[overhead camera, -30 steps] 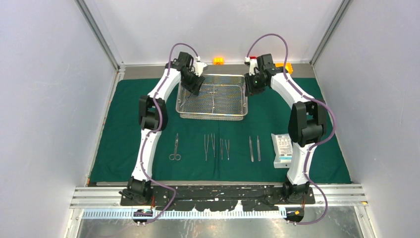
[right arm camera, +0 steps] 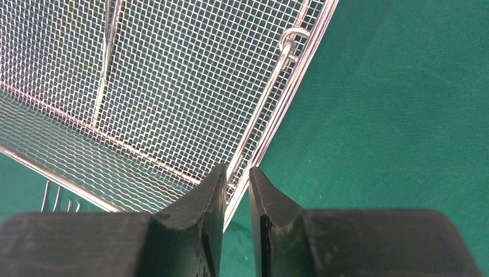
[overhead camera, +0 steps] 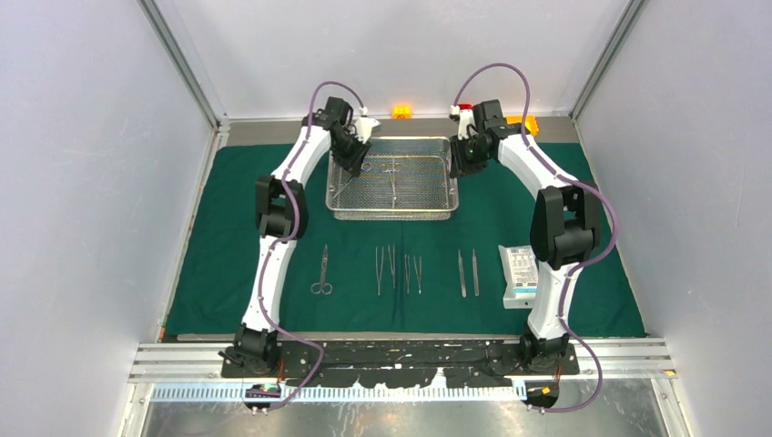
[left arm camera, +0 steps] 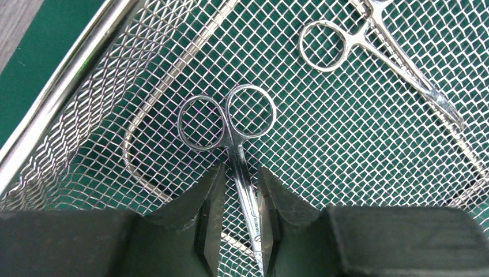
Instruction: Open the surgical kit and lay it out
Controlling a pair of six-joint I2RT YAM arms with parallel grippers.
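In the wire basket (overhead camera: 391, 215), ring-handled scissors (left arm camera: 241, 167) lie on the mesh. My left gripper is partly open with its fingers on either side of their shank; a gap shows on one side at least. Another ring-handled instrument (left arm camera: 403, 72) rests in the basket to the right in the left wrist view. My right gripper, also partly open, has the basket's right rim (right arm camera: 291, 86) passing between its fingers, and whether they touch it I cannot tell.
On the green drape lie scissors (overhead camera: 323, 271), several tweezers-like tools (overhead camera: 380, 271) and two slim handles (overhead camera: 462, 275). A white box (overhead camera: 520, 276) sits by the right arm. Bare drape (overhead camera: 228, 237) stretches out at the left.
The basket has shifted slightly to the right. My left gripper's fingers look closer together and reach a little lower in the top view. The tools in front have stayed put.
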